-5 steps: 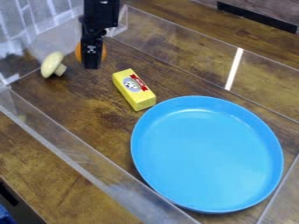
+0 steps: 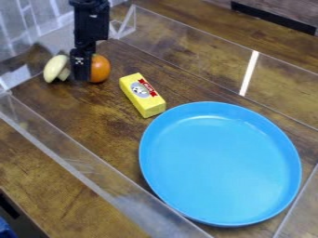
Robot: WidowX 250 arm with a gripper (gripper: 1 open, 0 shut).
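Note:
The black gripper reaches down from the top left, its tips low between a pale yellow-white curved object and an orange round object, close to both. Whether it holds either, or how wide its fingers stand, is hard to tell.
A yellow box with a label lies on the wooden surface right of the orange object. A large blue plate fills the lower right. Transparent walls run along the left. The upper right is clear.
The orange object has come down and slightly right from under the gripper a second ago. The gripper has moved down and left, toward the pale object.

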